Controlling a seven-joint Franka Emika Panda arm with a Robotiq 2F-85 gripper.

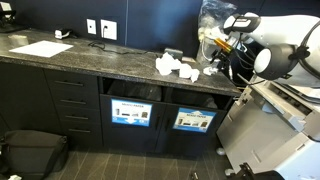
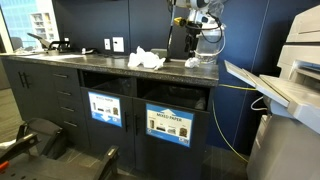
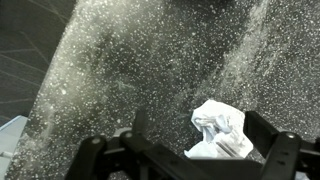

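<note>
A crumpled white paper [image 3: 222, 130] lies on the dark speckled counter [image 3: 150, 60], in the lower part of the wrist view. My gripper stands open above it, with its black fingers wide apart on either side and the paper showing in the gap. It does not appear to be gripped. In exterior view 2 my gripper [image 2: 190, 50] points down over the right end of the counter, close to a small white crumple [image 2: 201, 62]. A larger pile of crumpled white paper [image 1: 174, 67] rests further left on the counter.
Two open bins sit below the counter, one behind a blue and white sign [image 1: 131, 112], the other behind a mixed paper sign [image 2: 169, 124]. A flat white sheet [image 1: 42, 48] lies far left. White equipment [image 2: 295, 100] stands to the right.
</note>
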